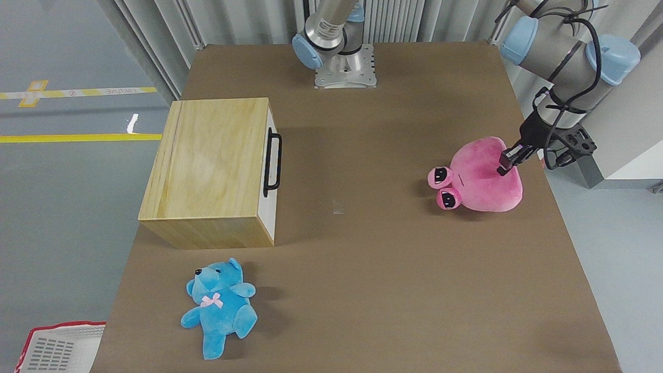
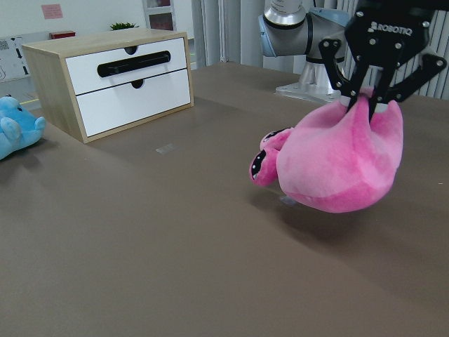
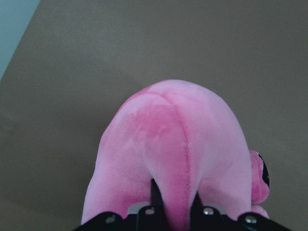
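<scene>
The pink plush toy (image 1: 478, 180) with black-and-white eyes hangs from my gripper (image 2: 368, 102), whose fingers pinch its fabric, just above the table at the right in the front view. In the wrist view the pink plush (image 3: 173, 130) fills the lower middle, with my gripper shut on a fold of it.
A wooden drawer cabinet (image 1: 205, 161) stands on the table's left, and a blue teddy bear (image 1: 220, 311) lies below it. My arm's base (image 1: 345, 74) is at the back. The middle of the table (image 1: 391, 267) is clear. A white basket (image 1: 62, 348) sits off the lower left.
</scene>
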